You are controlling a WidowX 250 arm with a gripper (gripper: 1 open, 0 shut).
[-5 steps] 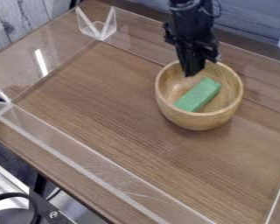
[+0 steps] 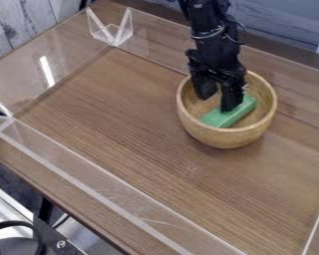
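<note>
A black gripper (image 2: 218, 95) reaches down from the top centre into a wooden bowl (image 2: 193, 125) at the right of the table. Its fingers are apart, over a green block (image 2: 234, 116) lying in the bowl's right part. The dark fingers partly hide the block's upper end; whether they touch it cannot be told.
A clear plastic piece (image 2: 112, 30) stands at the back left of the wooden table (image 2: 96, 149). The left and front of the table are mostly free. Dark cables lie at the bottom left corner.
The gripper has moved down into the bowl, lower over the green block than a second ago. The bowl and block look nearly unmoved.
</note>
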